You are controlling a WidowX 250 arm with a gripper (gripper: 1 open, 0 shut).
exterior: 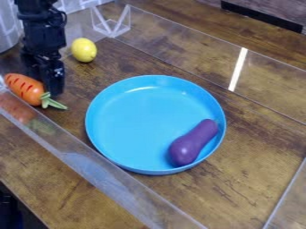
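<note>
An orange carrot [27, 89] with green leaves lies at the left of the table. The black gripper [46, 85] is lowered right at it, its open fingers partly behind or beside the carrot; exactly how they sit around it is hard to tell. A blue plate [138, 116] in the middle holds a purple eggplant [192, 141] on its right side. A yellow lemon [84, 50] lies right of the arm at the back.
A clear plastic barrier runs diagonally across the lower left, in front of the carrot. The wooden table [245, 107] is bare to the right. A light cylindrical object, cut off, stands at the top left.
</note>
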